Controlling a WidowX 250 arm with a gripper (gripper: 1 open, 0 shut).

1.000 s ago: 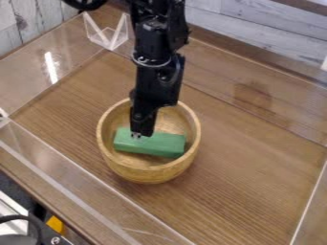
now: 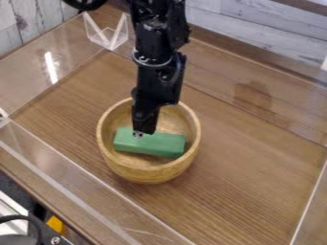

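A wooden bowl (image 2: 148,167) sits on the wooden table (image 2: 250,182), a green rectangular block (image 2: 156,144) lying inside it. My black gripper (image 2: 143,122) hangs over the bowl with its fingertips down inside the rim, just above the back of the block toward its left part. It looks shut, and I see nothing held between its fingers; whether the tips touch the block I cannot tell.
Clear plastic guards line the table's left side and right edge. A clear plastic piece (image 2: 95,29) stands at the back left, and a white plank wall runs along the back. The table right of the bowl is clear.
The gripper has shifted very slightly, if at all; the bowl and green block look almost unchanged.
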